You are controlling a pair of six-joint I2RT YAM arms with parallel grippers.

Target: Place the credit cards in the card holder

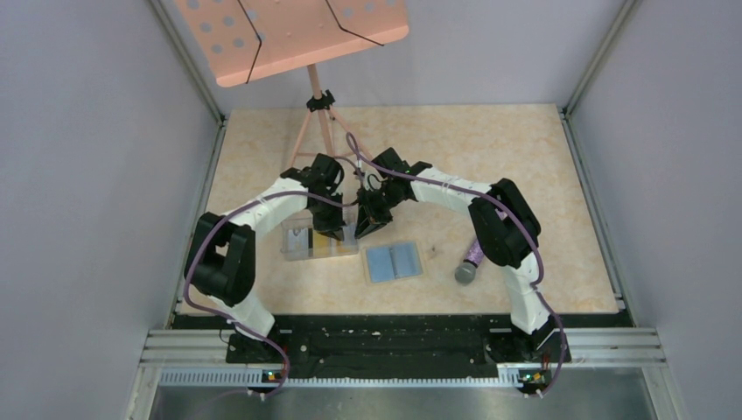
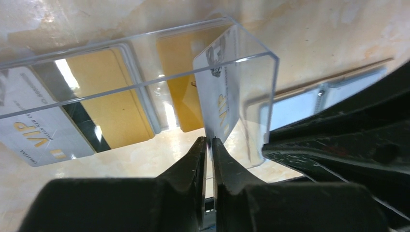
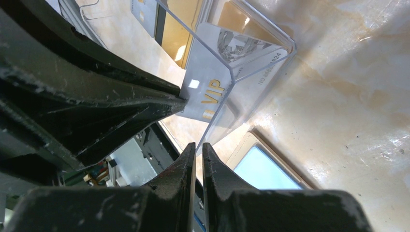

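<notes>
A clear acrylic holder holds several cards: a silver VIP card, gold cards and, at its right end, another tilted silver VIP card, also visible in the right wrist view. My left gripper is at the lower edge of that tilted card, its fingertips close together; whether they grip it is unclear. My right gripper is at the holder's right end, fingertips nearly touching at the clear wall's edge; whether anything is between them is unclear.
A board with two blue pads lies just right of the holder. A purple cylinder lies under the right arm. A pink stand stands behind the holder. The table's back right is clear.
</notes>
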